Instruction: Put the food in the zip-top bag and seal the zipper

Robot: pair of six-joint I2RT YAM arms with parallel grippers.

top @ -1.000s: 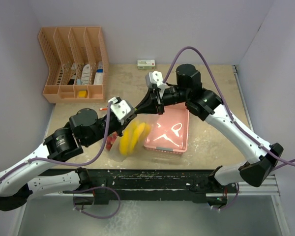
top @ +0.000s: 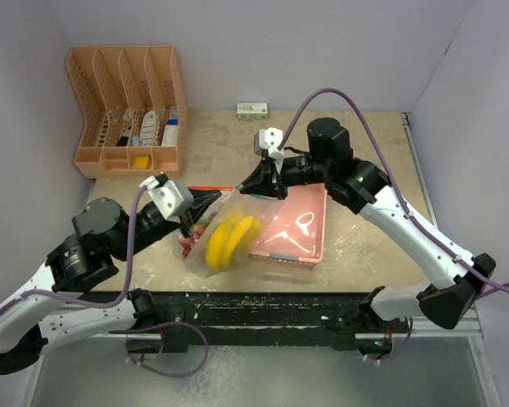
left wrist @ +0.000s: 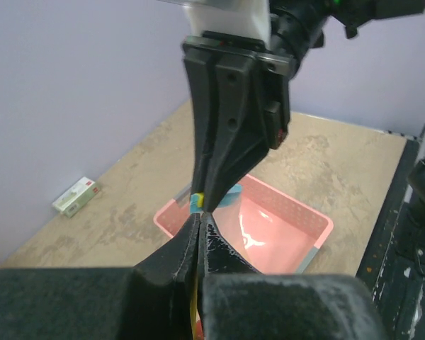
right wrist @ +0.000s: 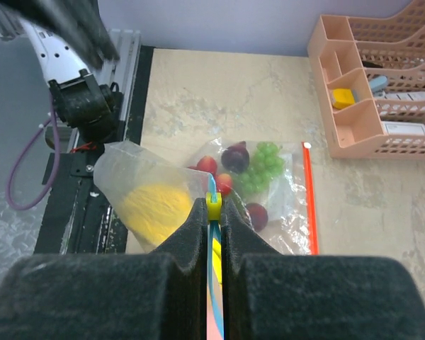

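A clear zip top bag (top: 210, 264) with yellow bananas (top: 231, 241) inside lies toward the front of the table. Its blue zipper strip (right wrist: 211, 262) runs up between the fingers of my right gripper (top: 242, 190), which is shut on the yellow zipper slider (right wrist: 213, 206). That slider also shows at the right fingertips in the left wrist view. My left gripper is shut, nothing visible between its fingertips, just left of the right gripper in the top view. The left arm hides part of the bag there.
Another clear bag with an orange-red strip (right wrist: 310, 198) holds green grapes (right wrist: 262, 168) and red fruit (right wrist: 207, 165). A pink tray (top: 321, 229) stands right of the bananas. At the back are a peach divided organizer (top: 86, 154) and a small box (top: 252, 111). The right side of the table is clear.
My left gripper has moved left, away from the right gripper's fingertips. The right gripper shifted slightly. The bananas remain in place.
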